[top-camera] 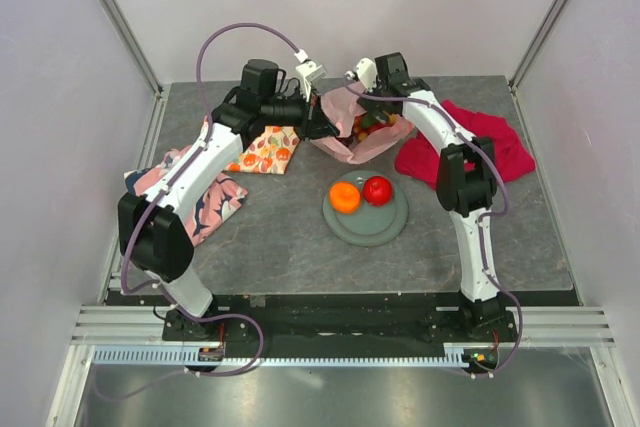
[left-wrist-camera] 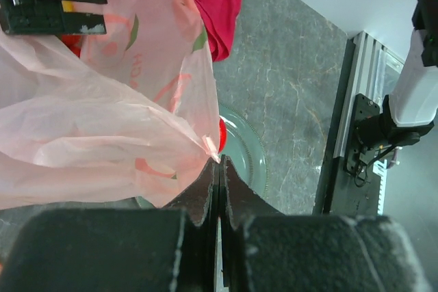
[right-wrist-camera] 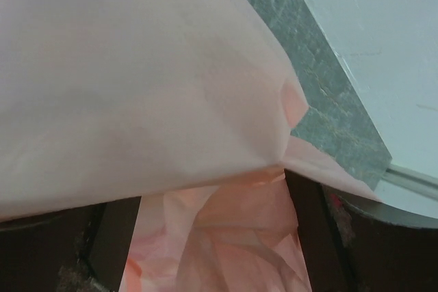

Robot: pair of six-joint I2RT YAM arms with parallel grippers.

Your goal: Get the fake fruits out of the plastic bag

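The pink plastic bag (top-camera: 353, 147) lies at the back middle with small fruits inside (top-camera: 363, 133). My left gripper is shut on a twist of the bag's edge, lifting it. My right gripper (top-camera: 372, 99) is over the bag's back part; in the right wrist view its fingers stand apart with pink plastic over and between them, and whether it grips anything is unclear. On the grey-green plate (top-camera: 365, 229) lie an orange (top-camera: 345, 197) and a red fruit (top-camera: 377, 190).
A red cloth (top-camera: 505, 157) lies right of the bag, patterned fabrics (top-camera: 205, 207) to the left. The front middle of the table is clear. Walls border the back and sides.
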